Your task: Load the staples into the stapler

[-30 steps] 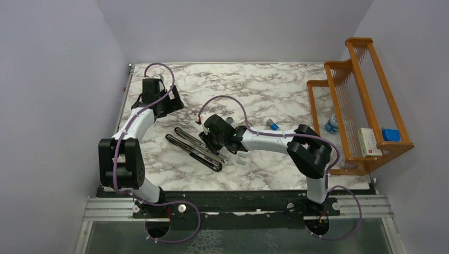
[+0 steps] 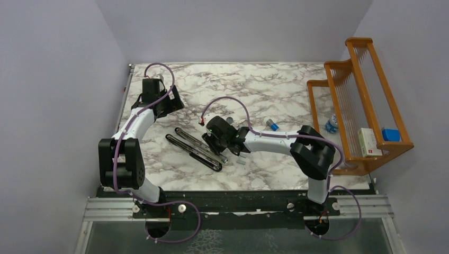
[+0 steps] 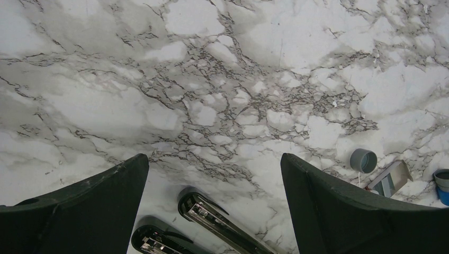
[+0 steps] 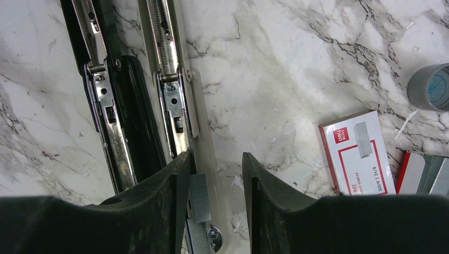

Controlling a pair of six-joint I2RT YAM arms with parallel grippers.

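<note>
Two long staplers lie opened out side by side: a black one (image 4: 119, 148) and a greyish one (image 4: 206, 132). Over the greyish one, my right gripper is part open, its fingers apart. A staple strip (image 4: 199, 198) shows against the inner side of the left finger, above the stapler's near end; whether it rests on the stapler cannot be told. Another strip (image 4: 198, 236) sits just below it, along the stapler's channel. Away at the table's left, my left gripper stands open and empty, with the staplers' far ends low in its view.
To the right of the staplers are a red-and-white staple box (image 4: 357, 153), an opened box (image 4: 423, 172) and a grey cap (image 4: 430, 87). A blue-and-grey cylinder (image 2: 272, 125) lies farther right. A wooden rack (image 2: 339, 66) fills the right side. The back of the table is clear.
My right gripper has shifted very slightly to the right and toward the table's front. The left arm and the staplers have stayed put.
</note>
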